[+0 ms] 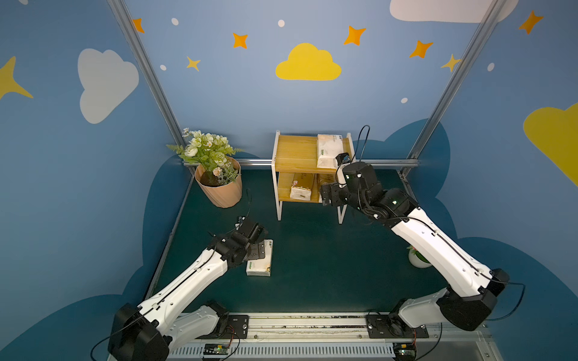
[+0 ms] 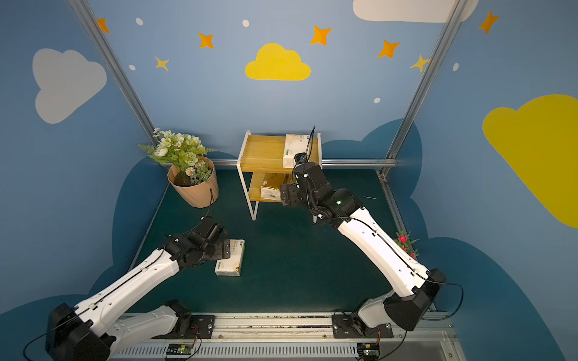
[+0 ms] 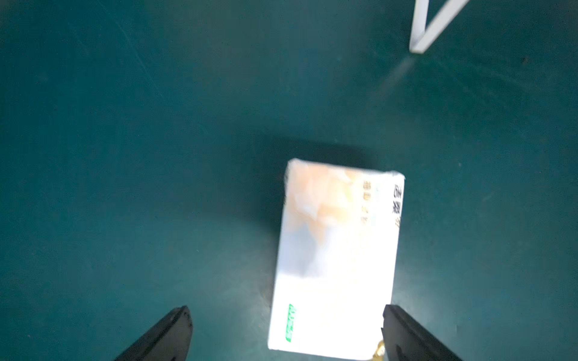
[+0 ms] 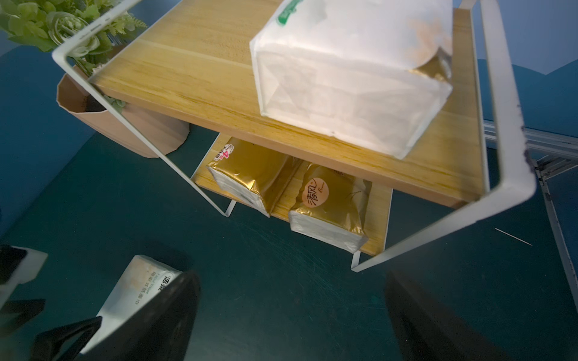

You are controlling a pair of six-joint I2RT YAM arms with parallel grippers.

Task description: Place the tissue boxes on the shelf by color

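A white tissue pack [image 1: 259, 266] lies on the dark green floor, and my left gripper is open above it, one finger over the pack's near right corner in the left wrist view. On the right half of the upper shelf board [image 1: 295, 152] sits another white pack [image 4: 355, 90]. Two gold packs, the left one [image 4: 253, 168] and the right one [image 4: 331, 201], stand side by side on the lower board [image 4: 379, 219]. In front of the shelf my right gripper is open with nothing between its fingers, apart from every pack.
The left half of the upper board is bare. A flower pot [image 1: 221, 189] stands left of the shelf, a small potted plant [image 1: 417, 257] at the right. White shelf posts [image 4: 511, 138] flank the boards. The middle floor is clear.
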